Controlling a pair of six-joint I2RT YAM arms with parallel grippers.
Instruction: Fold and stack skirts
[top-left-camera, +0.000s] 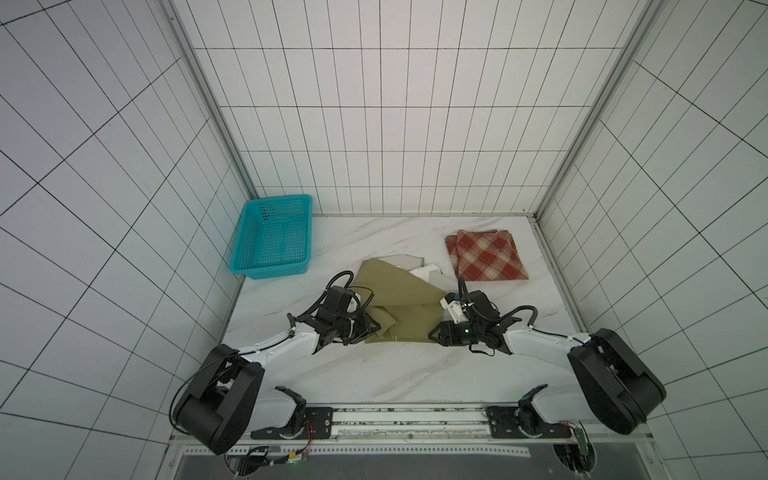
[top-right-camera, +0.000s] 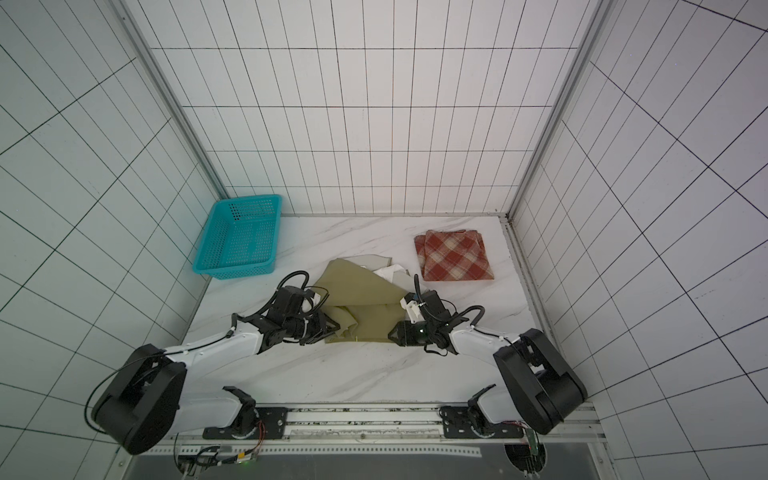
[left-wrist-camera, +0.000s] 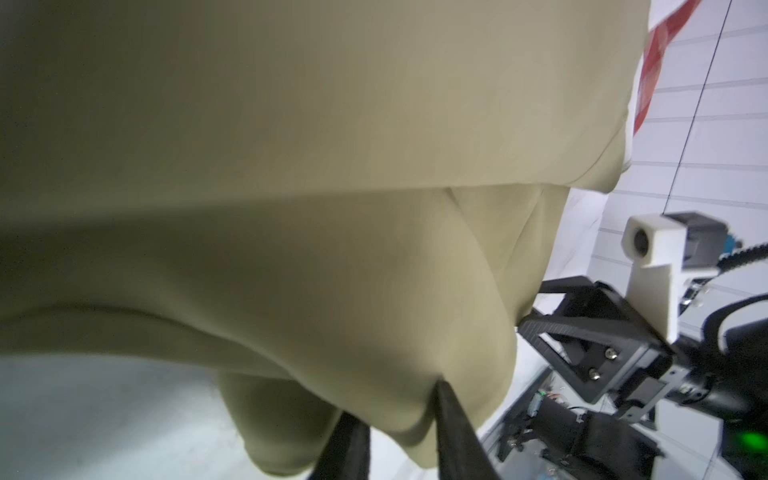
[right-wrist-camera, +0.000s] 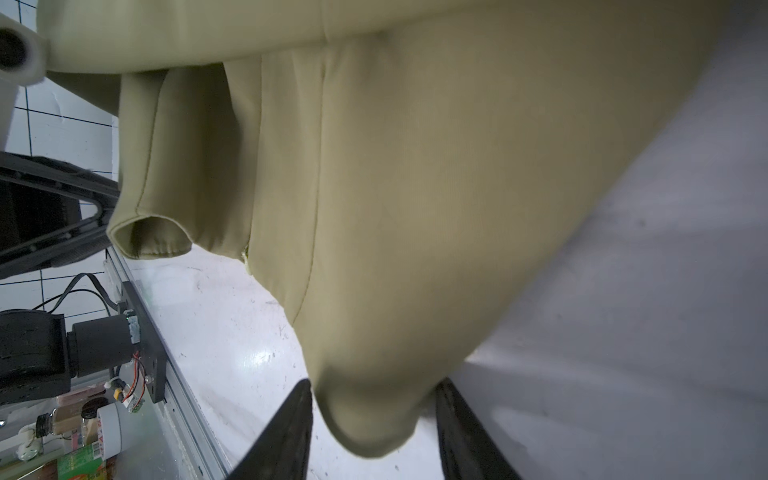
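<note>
An olive skirt (top-left-camera: 404, 300) lies loosely bunched at the middle of the table, its upper part folded over in a flap. At its near left corner is my left gripper, part open, with a fold of the olive cloth between its blurred fingers. My right gripper stands open at the near right corner, a drooping tip of the same cloth reaching between its fingertips. Behind the olive skirt a pale cloth (top-left-camera: 432, 273) partly shows. A red plaid skirt (top-left-camera: 489, 256) lies folded flat at the back right.
A teal basket (top-left-camera: 272, 270) stands at the back left against the wall. Bare white table (top-left-camera: 384, 376) shows in front of the olive skirt and between basket and plaid skirt.
</note>
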